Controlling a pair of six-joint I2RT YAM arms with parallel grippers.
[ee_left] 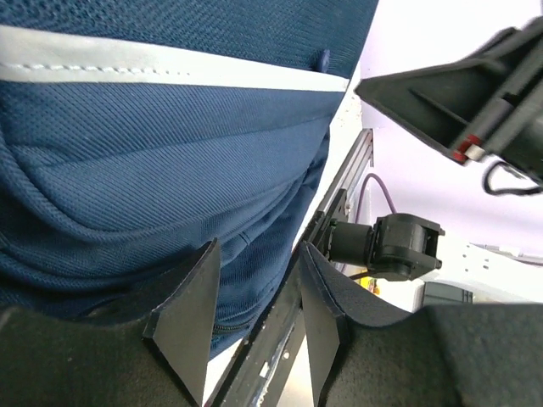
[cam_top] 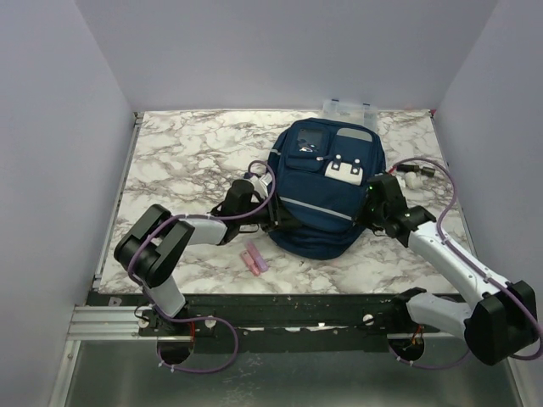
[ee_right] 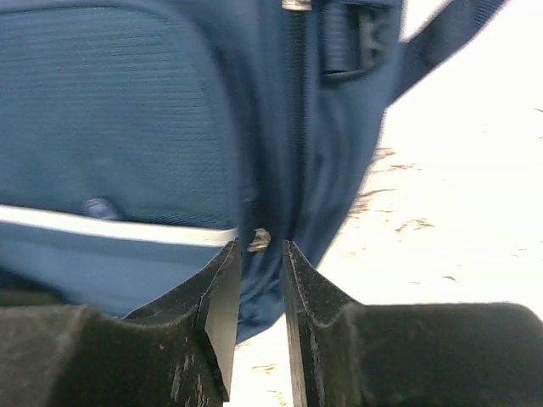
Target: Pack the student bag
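A navy student bag [cam_top: 324, 182] lies flat on the marbled table, a pale reflective strip across it and its lower part loose and folded. At its lower left edge is my left gripper [cam_top: 287, 222]; in the left wrist view this gripper is partly open over the dark fabric [ee_left: 170, 170], with nothing seen between its fingers. My right gripper [cam_top: 363, 224] stands at the bag's right edge. Its fingertips are a little apart in the right wrist view, where a metal zipper pull [ee_right: 260, 240] shows between or just behind them; whether they touch it cannot be told.
Pink and lilac sticks [cam_top: 254, 258] lie left of the bag's bottom. A clear box [cam_top: 349, 112] stands behind the bag. A black item [cam_top: 416, 170] and a white one [cam_top: 413, 180] rest at the right. The table's left side is mostly clear.
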